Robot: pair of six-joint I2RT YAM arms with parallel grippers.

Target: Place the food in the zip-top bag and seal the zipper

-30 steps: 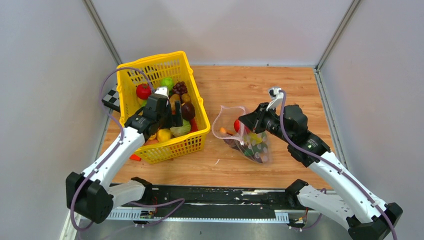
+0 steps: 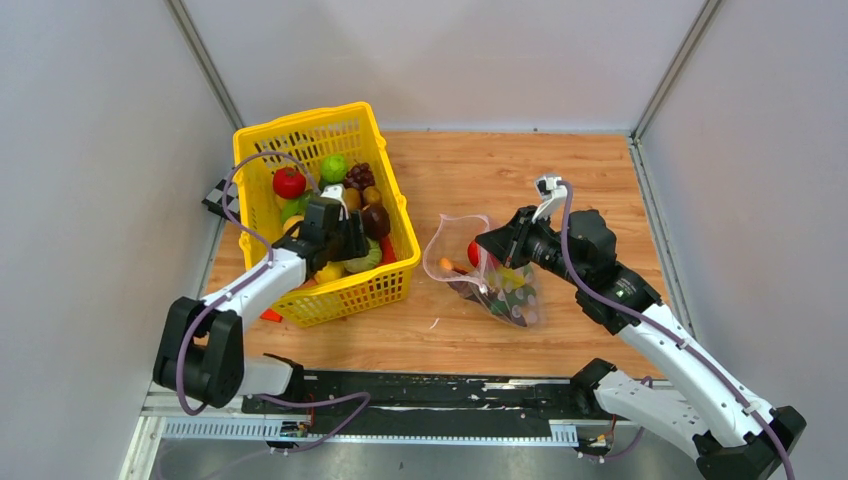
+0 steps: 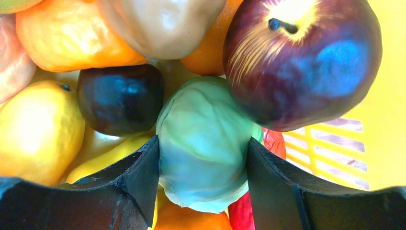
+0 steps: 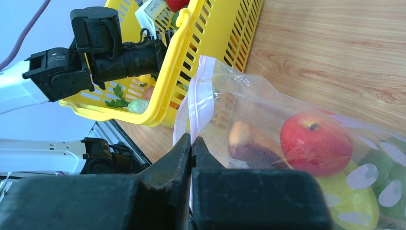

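In the left wrist view a pale green cabbage (image 3: 203, 139) sits between the fingers of my left gripper, which is shut on it with a pad against each side. It is still down among the other food in the yellow basket (image 2: 345, 300). My right gripper is shut on the rim of the clear zip top bag (image 4: 249, 96). The bag's mouth gapes toward the basket in the top view. Through its film show a red apple (image 4: 316, 143), a brownish piece (image 4: 256, 143) and a yellow-green fruit (image 4: 352, 196).
A dark red apple (image 3: 301, 62) leans over the cabbage, and a dark plum (image 3: 119, 99) and a yellow mango (image 3: 42, 132) lie to its left. The basket wall rises close on the right. Bare wooden table (image 2: 460, 175) lies behind the bag.
My left gripper has gone down deeper into the basket and its fingers have closed in from both sides onto the cabbage. The right gripper and the bag have stayed nearly still.
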